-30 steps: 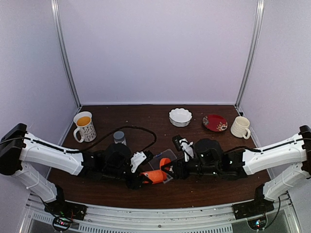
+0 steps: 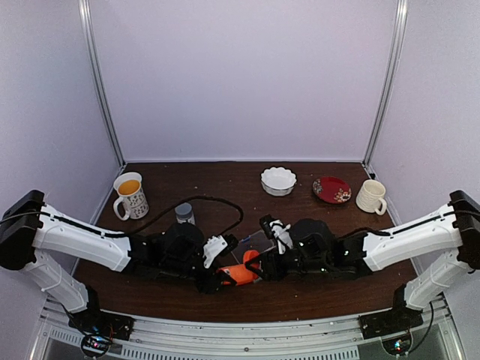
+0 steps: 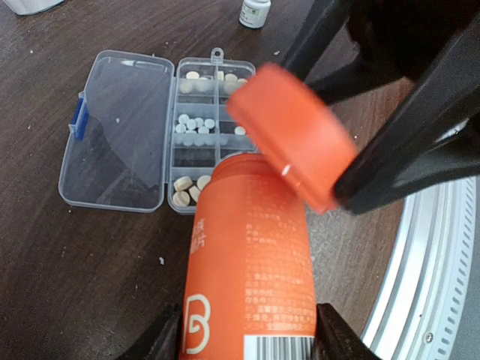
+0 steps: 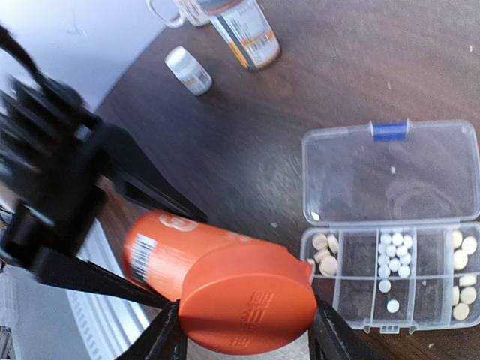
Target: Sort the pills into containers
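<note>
An orange bottle [image 3: 251, 255] is clasped by my left gripper, its neck pointing toward the right arm. My right gripper is shut on an orange cap [image 4: 247, 300], tilted close by the bottle's mouth; whether they touch I cannot tell. Behind them the clear pill box [image 3: 214, 135] lies flat with its lid [image 4: 390, 172] swung open. White round pills [image 4: 394, 259] fill a middle compartment. Larger pale tablets [image 4: 465, 247] sit in end compartments. In the left wrist view, the bottle's top covers part of the box.
A small white bottle [image 4: 189, 70] and a larger labelled jar [image 4: 251, 37] stand on the left side. Farther back are a patterned mug [image 2: 133, 204], a white bowl [image 2: 278, 180], a red dish [image 2: 331, 189] and a cream mug [image 2: 370, 196]. The back middle is free.
My right gripper has shifted left with the cap, bringing it nearer the bottle's mouth. My left arm and the bottle have stayed nearly in place.
</note>
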